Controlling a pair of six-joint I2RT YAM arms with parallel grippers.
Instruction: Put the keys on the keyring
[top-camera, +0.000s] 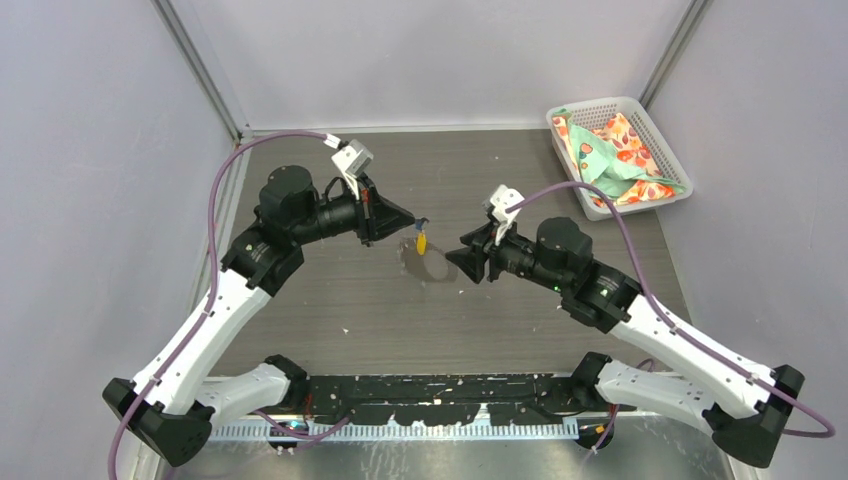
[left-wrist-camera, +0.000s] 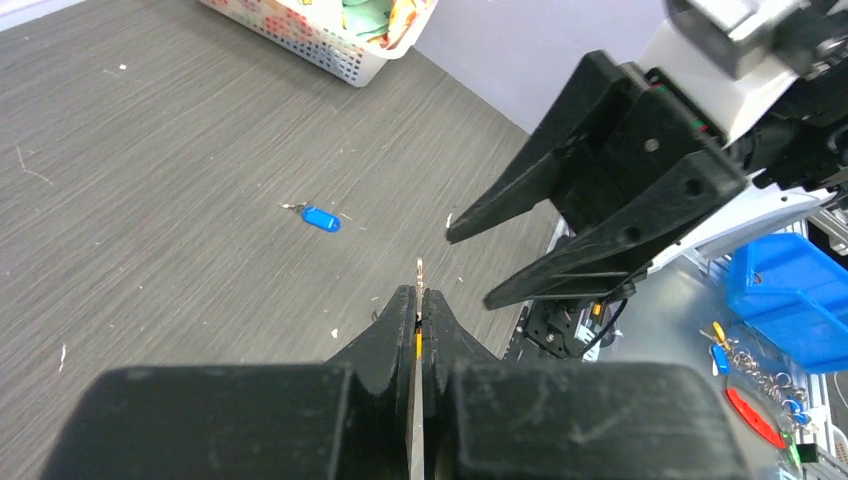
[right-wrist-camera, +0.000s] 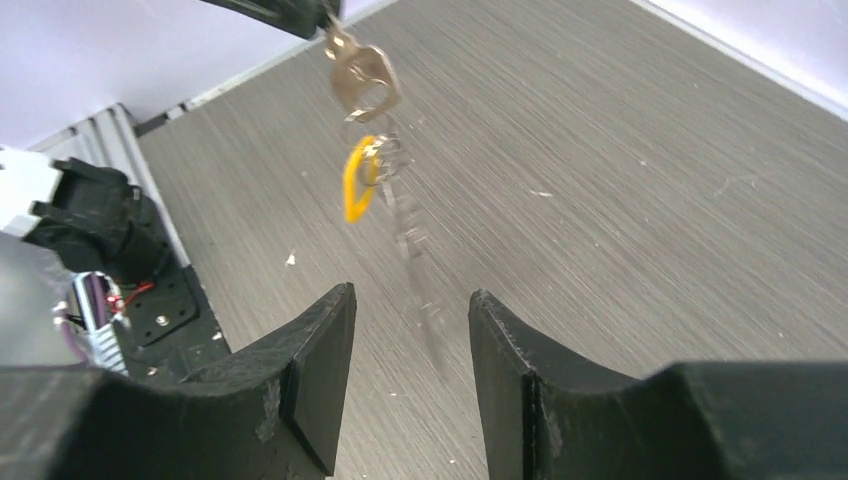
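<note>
My left gripper (top-camera: 414, 221) is shut on a thin metal key (right-wrist-camera: 362, 80), whose head shows in the right wrist view. A small loop and a yellow tag (top-camera: 421, 243) hang from this key. Below the tag, a large thin grey ring (top-camera: 441, 268) shows blurred in the top view, and edge-on as a smeared strip in the right wrist view. My right gripper (top-camera: 461, 265) stands open just right of the ring, empty between its fingers. On the table, a key with a blue tag (left-wrist-camera: 322, 219) shows in the left wrist view.
A white basket (top-camera: 655, 138) of patterned cloth stands at the back right. Beyond the right gripper, the left wrist view shows a blue bin (left-wrist-camera: 795, 283) and several tagged keys off the table. Most of the tabletop (top-camera: 400, 170) is clear.
</note>
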